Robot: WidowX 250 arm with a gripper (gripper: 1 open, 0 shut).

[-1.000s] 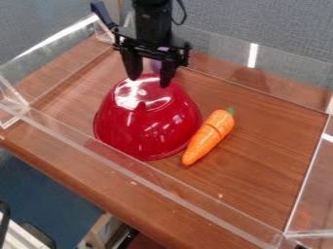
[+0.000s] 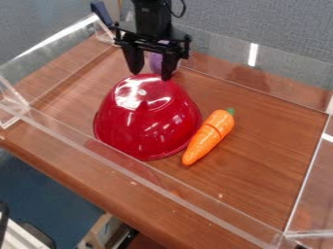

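Observation:
A shiny red bowl lies upside down in the middle of the wooden table. Just right of it lies an orange toy carrot with a short green tip. The black gripper hangs over the bowl's back top, its two fingers apart, open. A small purple object is partly visible behind the bowl, between the fingers in this view; whether it is touched cannot be told.
Clear plastic walls rim the wooden table on all sides. Bare wood lies at the left and the right. A grey padded wall stands behind.
The gripper has shifted very slightly over the last second, staying above the back of the bowl. The bowl and the carrot have not moved.

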